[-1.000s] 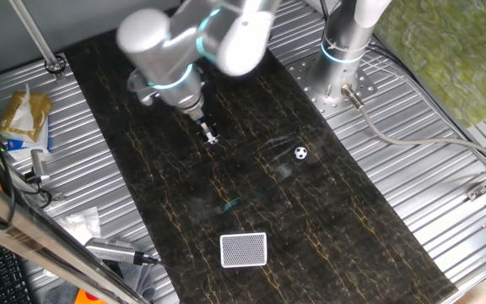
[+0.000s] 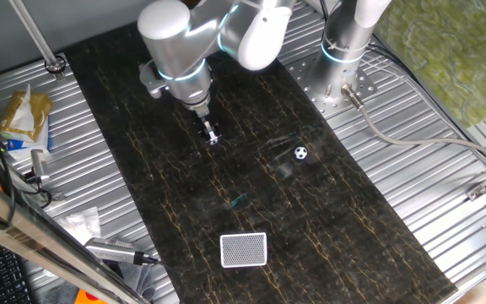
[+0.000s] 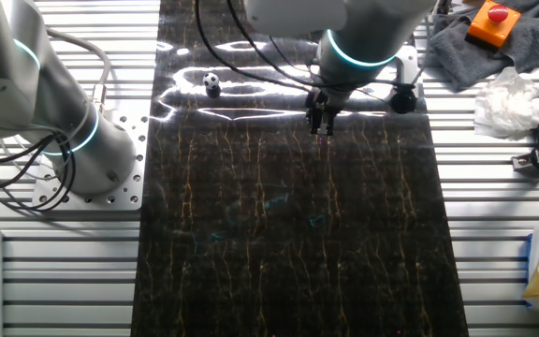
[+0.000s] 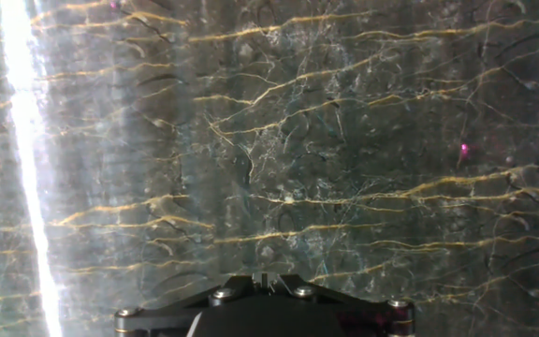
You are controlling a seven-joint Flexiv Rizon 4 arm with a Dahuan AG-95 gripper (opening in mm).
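Observation:
My gripper (image 2: 213, 138) hangs over the upper left part of the dark marbled mat, pointing down. In exterior view 2 its two dark fingers show side by side near the bright glare, at the gripper (image 3: 322, 126). The black finger linkage (image 4: 265, 283) appears along the bottom edge of the wrist view, tips close together; how far apart they stand is unclear. No object shows between them. A small black-and-white ball (image 2: 300, 153) rests on the mat to the gripper's right, apart from it. In exterior view 2 the ball (image 3: 211, 80) sits left of the gripper.
A white mesh-topped tray (image 2: 243, 251) lies toward the near end of the mat (image 2: 336, 228). The robot's base (image 2: 336, 80) stands at the right edge. Tissues (image 2: 25, 114) and a metal device (image 2: 112, 251) are left of the mat. The mat's middle is mostly clear.
The arm's upper links have swung to the right and slightly up, while the gripper's tip has moved only a little. The ball and the white tray have stayed in place.

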